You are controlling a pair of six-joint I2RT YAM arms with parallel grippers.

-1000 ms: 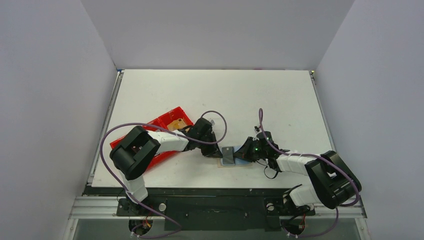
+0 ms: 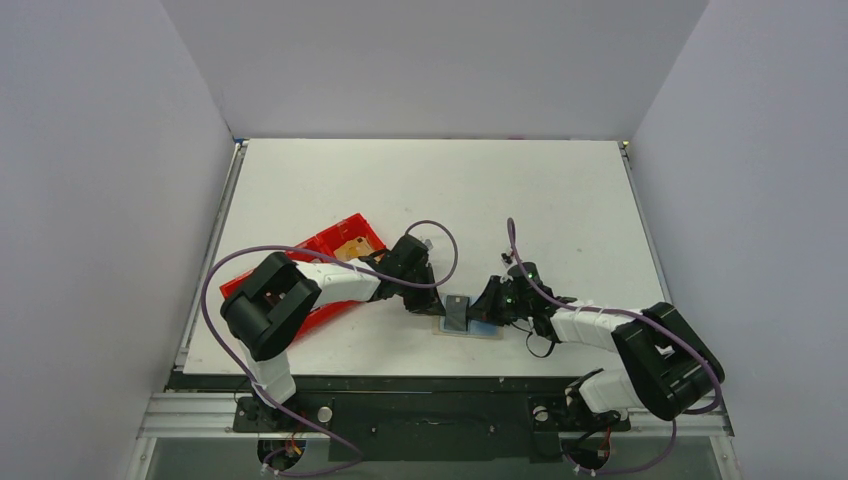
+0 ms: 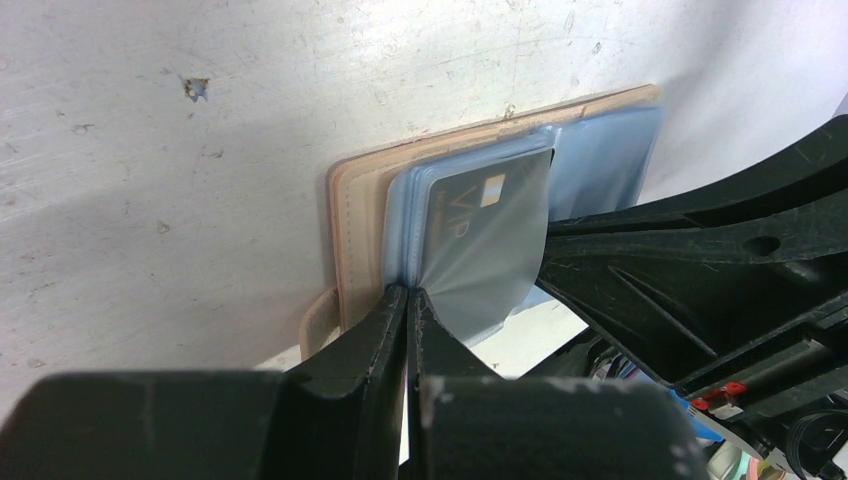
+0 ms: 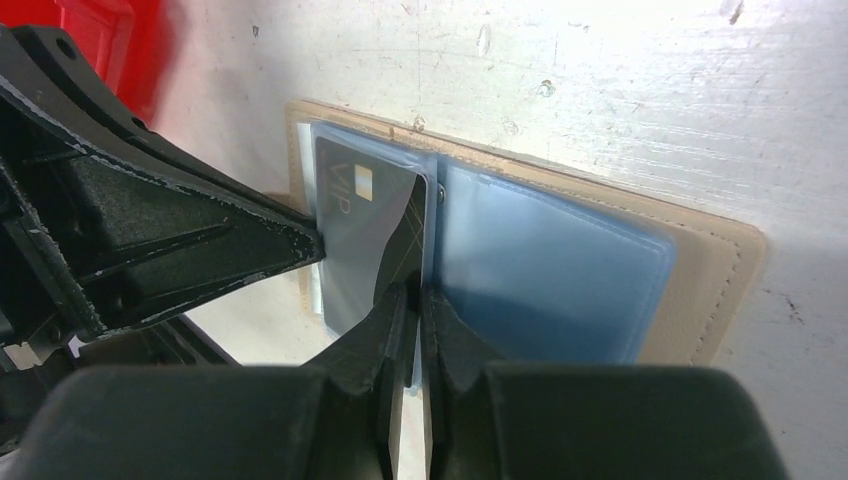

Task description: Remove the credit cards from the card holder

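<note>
The open card holder (image 2: pixel 482 333) lies flat on the table, with beige covers and clear bluish sleeves. A dark "VIP" card (image 3: pixel 487 230) sits in a sleeve on its left half. My left gripper is shut at that sleeve's left edge; whether sleeve film is pinched there cannot be told. My right gripper is shut at the sleeve's other edge, by the holder's middle, where a strip of bare dark card (image 4: pixel 405 243) shows beside the hazy film. Whether its fingertips pinch the card or only touch its edge is unclear.
The right half's blue sleeve (image 4: pixel 555 270) looks empty. A red divided box (image 2: pixel 352 222) stands at the left, partly under the left arm. The back and right of the white table (image 2: pixel 450 185) are free.
My right gripper has shifted slightly left, and the holder's right end shows a little farther left. The left arm has hardly moved.
</note>
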